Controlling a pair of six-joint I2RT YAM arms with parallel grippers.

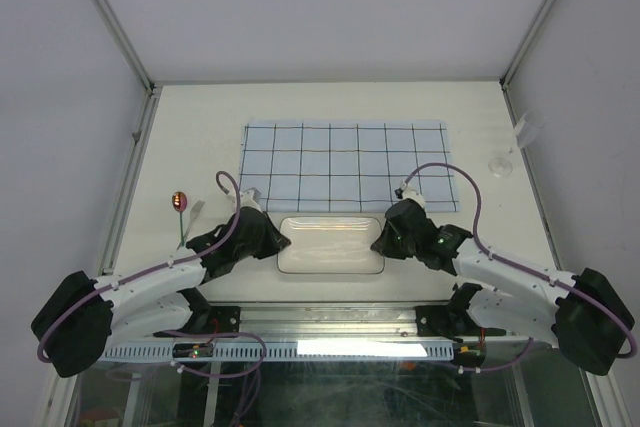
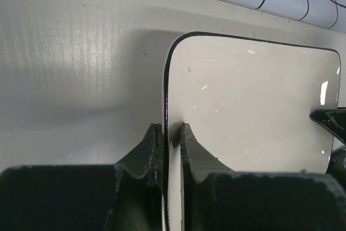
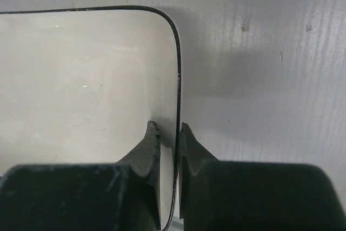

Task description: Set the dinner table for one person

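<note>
A white rectangular plate with a dark rim [image 1: 330, 245] is held level between both arms, in front of a white cloth with black grid lines [image 1: 345, 162]. My left gripper is shut on its left edge; one finger lies inside the rim and one outside. On the opposite edge, my right gripper is shut in the same way. Shadows beside the plate in both wrist views suggest it is off the table. A fork [image 1: 194, 212] and a green-handled spoon [image 1: 180, 209] lie at the left. A clear glass [image 1: 528, 128] stands at the far right.
The white table [image 1: 330, 97] is bare behind the cloth. A metal rail [image 1: 310, 317] runs along the front edge, close to the plate. Walls close off the back and both sides.
</note>
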